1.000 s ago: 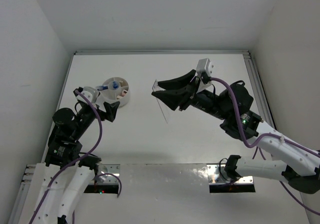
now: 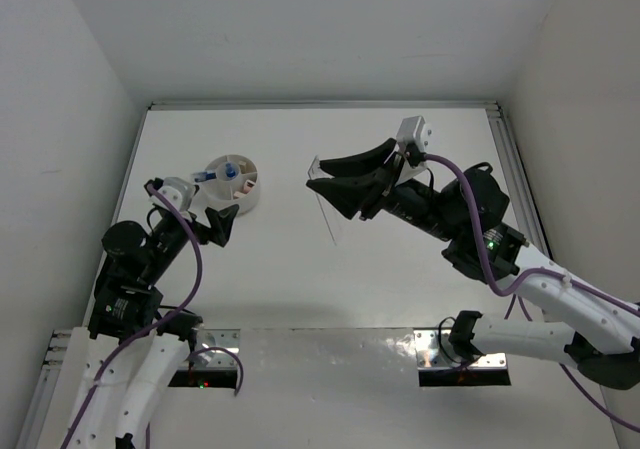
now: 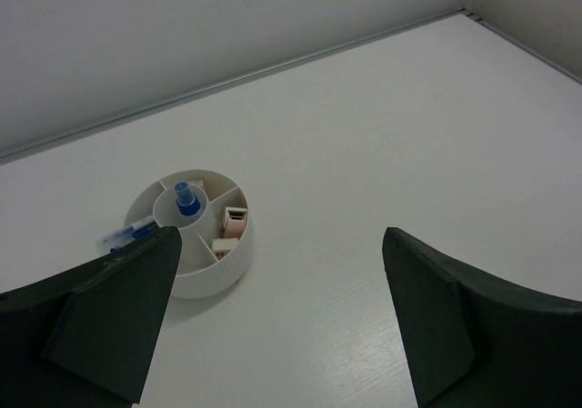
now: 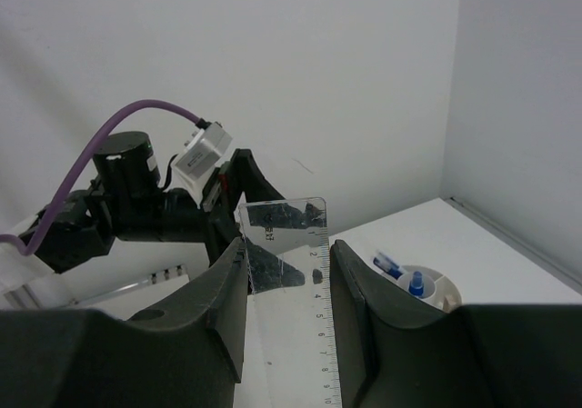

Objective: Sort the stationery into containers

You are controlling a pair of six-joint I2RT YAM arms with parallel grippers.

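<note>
A clear ruler [image 4: 284, 272] stands lengthwise between the fingers of my right gripper, which is shut on it. From above, the ruler [image 2: 326, 218] shows as a thin line slanting below the right gripper [image 2: 312, 174] over the table's middle. At the back left sits a round white divided organizer [image 3: 238, 264]. A blue-topped item [image 3: 187, 201] is in its centre cup, a blue pen-like item [image 3: 133, 230] leans out at the left, and small pink and white pieces [image 3: 235, 223] lie in a side compartment. My left gripper is open and empty, near the organizer.
The white tabletop [image 2: 280, 269] is bare around the organizer and across the middle. Walls and a metal rail [image 2: 330, 104] bound the back. In the right wrist view, the left arm [image 4: 164, 213] appears behind the ruler.
The left arm has barely moved; the organizer stays in place.
</note>
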